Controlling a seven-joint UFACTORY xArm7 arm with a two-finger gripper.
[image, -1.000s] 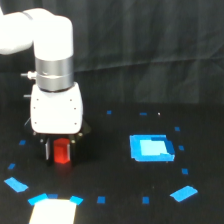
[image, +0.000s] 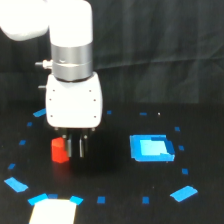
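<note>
A red block sits on the dark surface at the left of the camera view. My gripper points down just to the right of it, its dark fingers beside the block and overlapping the block's right edge in this view. Whether they touch the block does not show. The fingers are small and dark against the dark surface, so how far apart they stand is unclear.
A blue square with a pale centre lies on the right. Small blue marks and strips of blue tape are spread over the surface. A bright pale square is at the bottom left. Between block and blue square the surface is clear.
My gripper has shifted to the right and slightly up in the view, from over the red block to beside it. The red block is in nearly the same place.
</note>
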